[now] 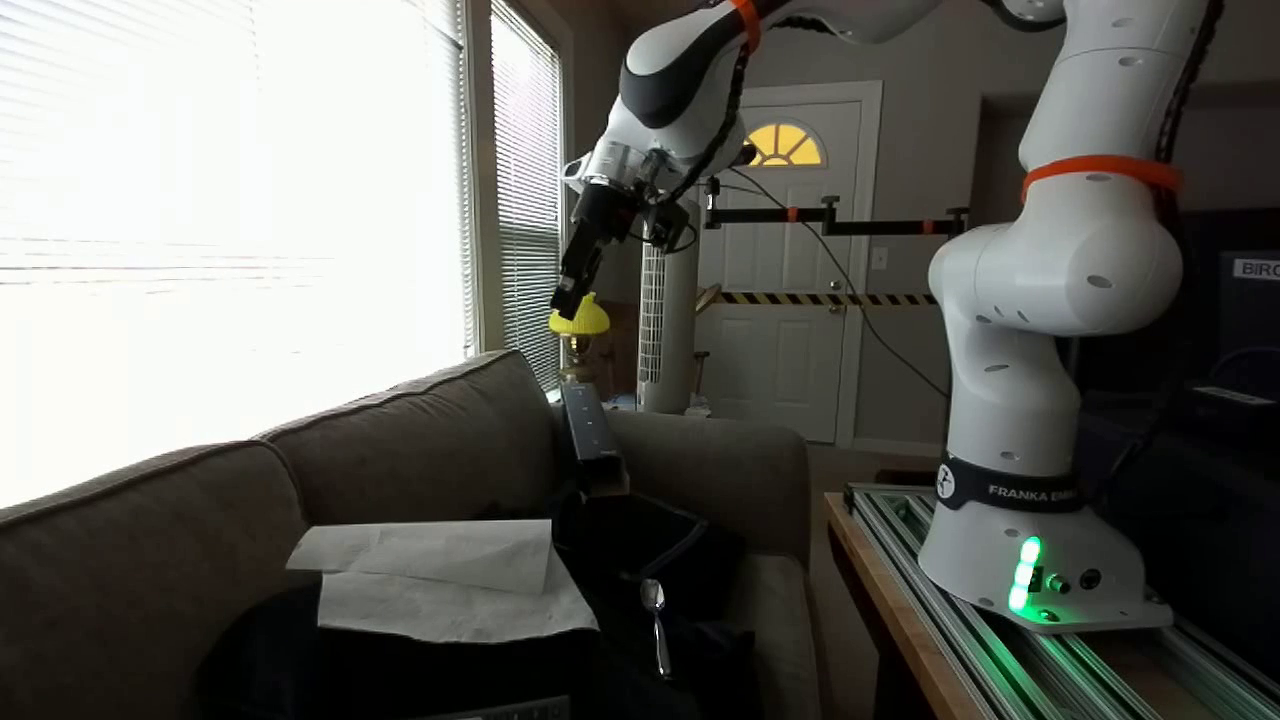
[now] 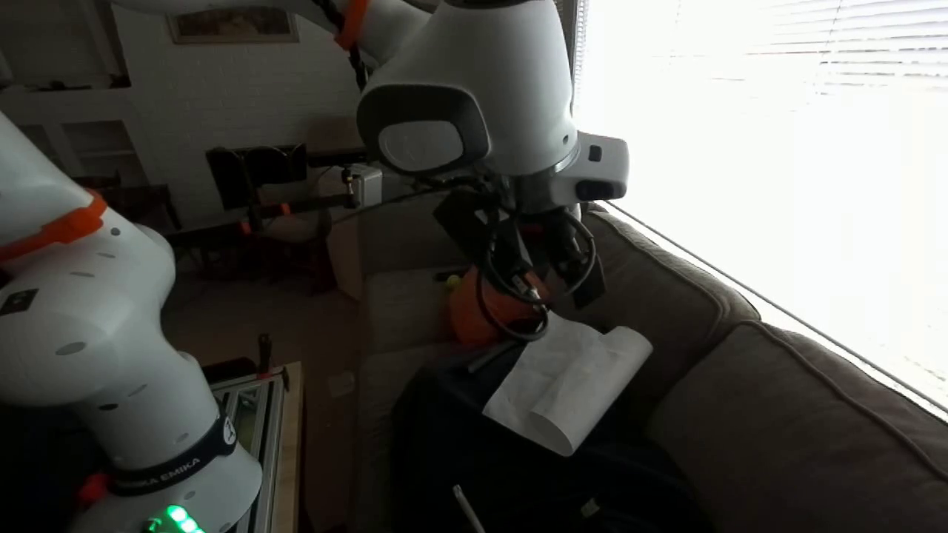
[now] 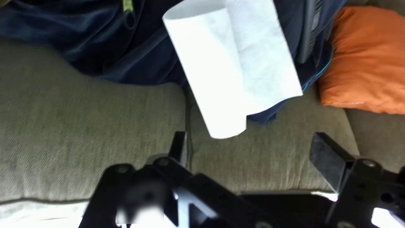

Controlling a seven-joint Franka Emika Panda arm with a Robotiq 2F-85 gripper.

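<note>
A white paper sheet [image 3: 231,64] with one side curled over lies on dark cloth [image 3: 148,57] on the sofa. In exterior view 1 the same sheet [image 1: 444,582] rests toward the front, with a silver spoon [image 1: 656,626] to its right. My gripper stands open, its two fingers wide apart and sofa fabric, the paper, dark cloth and orange cushion visible beyond them. High above the sofa, the gripper [image 1: 564,306] is tilted toward the backrest and clear of the paper. Exterior view 2 shows the curled sheet [image 2: 578,382] below the hand, whose fingertips are partly hidden by cables.
An orange cushion [image 3: 364,60] sits beside the dark cloth. A long dark grey box-like object [image 1: 594,438] rises near the sofa's far arm. The sofa backrest [image 1: 408,432] runs along the bright window. Bare backrest fabric shows left of the paper.
</note>
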